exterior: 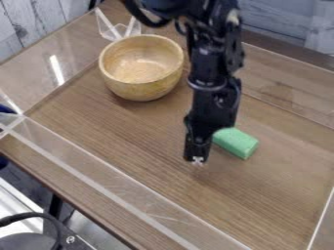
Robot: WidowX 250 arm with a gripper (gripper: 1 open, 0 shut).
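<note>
The black gripper (198, 156) points down low over the middle of the wooden table, just left of a green block (235, 143), which is partly hidden behind it. Its fingertips are close together and look shut; I see nothing between them. Whether it touches the table or the block is hard to tell.
A tan bowl (141, 68) sits at the back left, with a clear plastic object (120, 27) behind it. The table's left front and right front (156, 195) are bare. A dark cable lies at the bottom left corner, off the table.
</note>
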